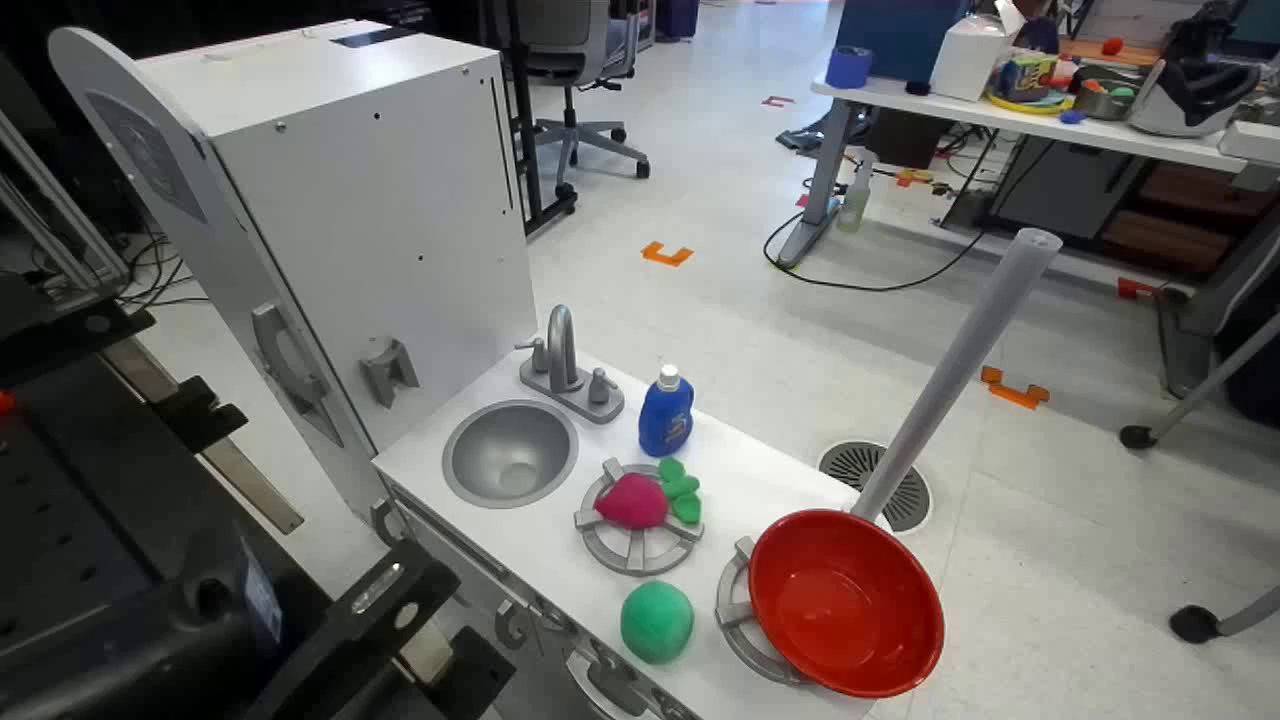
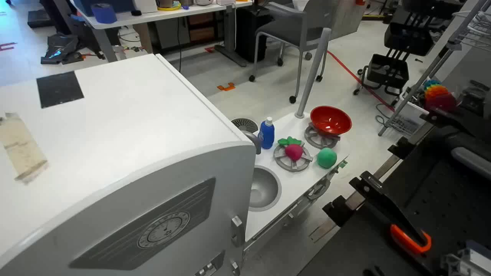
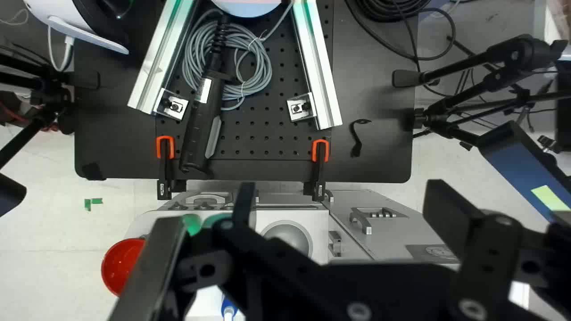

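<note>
Wide open, my gripper hangs high above the table edge and toy kitchen in the wrist view, with nothing between its fingers. Neither exterior view shows it. On the white counter stand a red bowl (image 1: pixel 846 600) over one burner, a green ball (image 1: pixel 656 622) beside that burner, and a pink radish-like toy with green leaves (image 1: pixel 632 500) lying on the other burner. A blue bottle (image 1: pixel 666 414) stands upright behind the toy. To its left is the grey sink (image 1: pixel 511 454) with a faucet. In the wrist view, the gripper hides much of the counter.
A tall white cabinet (image 2: pixel 110 110) rises at the sink end. The grey post (image 1: pixel 960 360) stands at the counter's back corner near the bowl. The black table (image 3: pixel 369 155) faces the kitchen, carrying orange-handled clamps, rails and coiled cable (image 3: pixel 251 69).
</note>
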